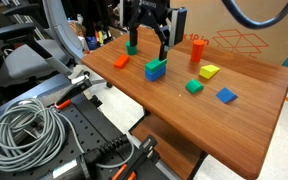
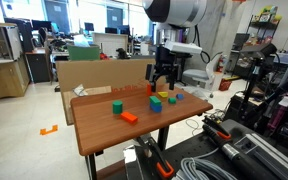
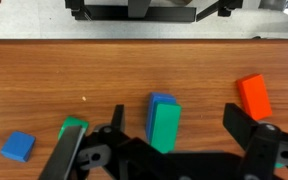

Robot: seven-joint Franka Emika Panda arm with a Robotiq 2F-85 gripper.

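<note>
A green block (image 1: 158, 63) rests on a blue block (image 1: 155, 73) on the wooden table. Above this stack, my gripper (image 1: 150, 51) hangs open, its fingers spread wide. In the wrist view, the green block (image 3: 165, 128) lies between the two fingers, apart from both, and one end of the blue block (image 3: 162, 100) shows past it. Nothing is held. In exterior view 2 the stack is seen beneath the gripper (image 2: 164, 83).
Around the stack lie an orange block (image 1: 121, 61), a small green block (image 1: 194, 87), a blue block (image 1: 226, 95) and a yellow block (image 1: 209, 71). A red cylinder (image 1: 197, 50) and green cylinder (image 1: 131, 47) stand farther back. The table's front right is clear.
</note>
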